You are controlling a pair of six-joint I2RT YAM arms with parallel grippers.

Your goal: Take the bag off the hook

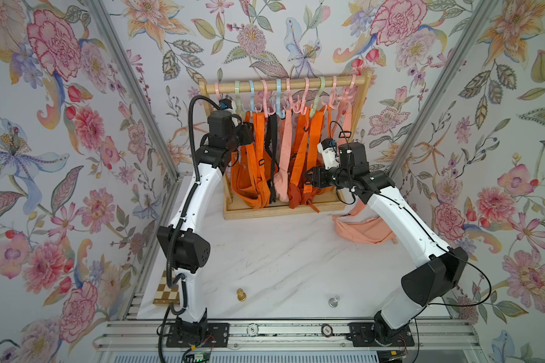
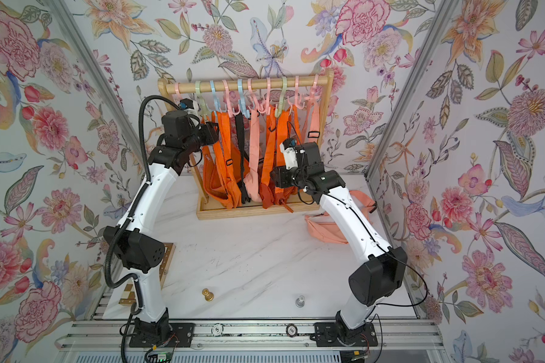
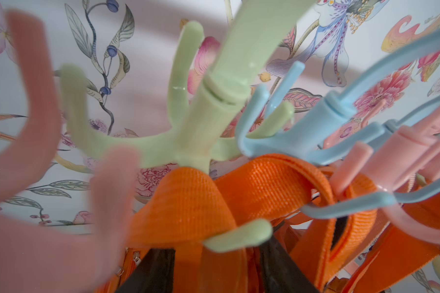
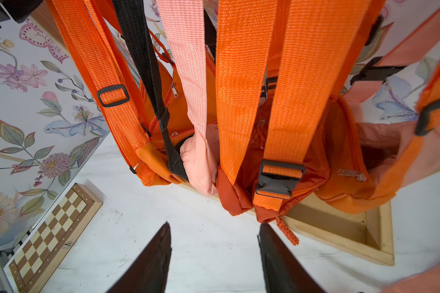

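Observation:
Orange bags (image 1: pixel 243 175) hang by their straps from a row of coloured hooks on a wooden rack. In the left wrist view, one orange strap (image 3: pixel 181 205) loops over the pale green hook (image 3: pixel 200 122). Below that hook my left gripper is partly open, one finger on each side of the hanging strap, not visibly clamped on it. My right gripper stands open, with only tabletop showing between its fingertips. It is in front of the bags' lower part, near a dark orange bag (image 4: pixel 298 180) with a black buckle (image 4: pixel 278 178).
Neighbouring blue (image 3: pixel 322 117) and pink (image 3: pixel 396 156) hooks crowd the green one. A peach bag (image 1: pixel 364 230) lies on the table at the right. The rack's wooden base (image 1: pixel 272 211) is under the bags. A chessboard box (image 4: pixel 53 234) lies at the left; the table's middle is clear.

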